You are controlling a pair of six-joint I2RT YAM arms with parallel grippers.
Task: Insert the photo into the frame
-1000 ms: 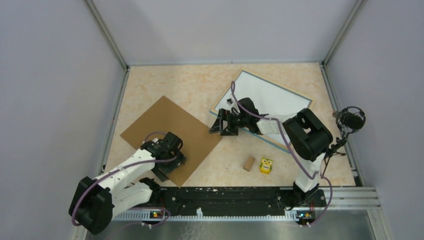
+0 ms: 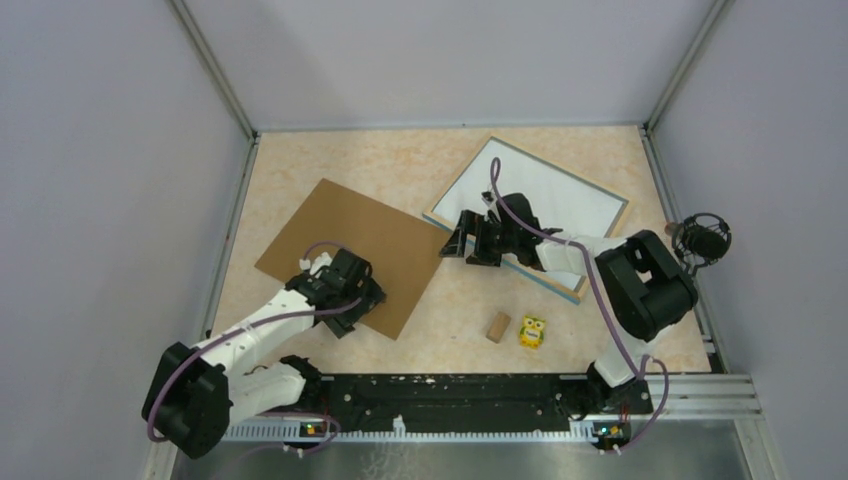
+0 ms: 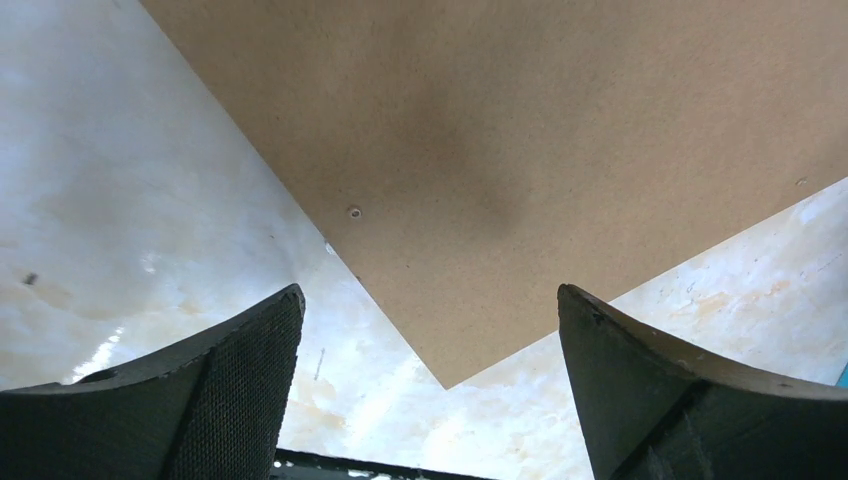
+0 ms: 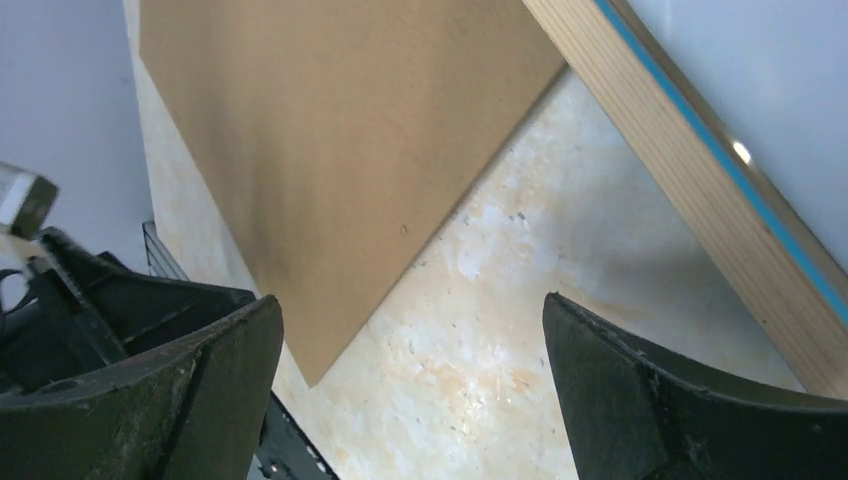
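A flat brown board (image 2: 345, 225) lies on the left half of the table; whether it is the photo or a backing, I cannot tell. My left gripper (image 2: 358, 310) hangs above its near corner, open. In the left wrist view that corner of the board (image 3: 460, 250) shows between the fingers, with nothing held. To the right, the pale wooden frame (image 2: 560, 160) has a white inside (image 2: 560, 195). Over the table between board and frame, my right gripper (image 2: 465, 250) is open and empty. In the right wrist view, the board's edge meets the frame's rail (image 4: 660, 130).
Near the front lie a small wooden block (image 2: 498, 327) and a yellow owl-like item (image 2: 532, 331). A black wire basket (image 2: 702, 240) is at the right wall. Bare table (image 2: 450, 325) shows in front of the frame.
Over the last second the board has shifted away from the front edge and to the right, turning slightly. Both grippers have moved right.
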